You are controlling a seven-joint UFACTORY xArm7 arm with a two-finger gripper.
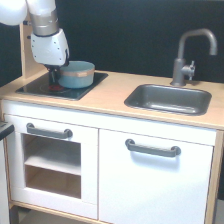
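Note:
A blue-grey pot [78, 75] stands on the black stovetop [40, 88], toward its right side. My gripper [54, 73] points down just left of the pot, its dark fingers low over the stovetop and close to the pot's left edge. Whether the fingers touch the pot is too small to make out. Their gap does not show clearly either.
To the right, a metal sink [168, 99] with a grey faucet [190, 58] is set into the wooden counter [112, 92]. Bare counter lies between stovetop and sink. Below are an open-fronted cabinet [52, 158] and a closed white door [150, 185].

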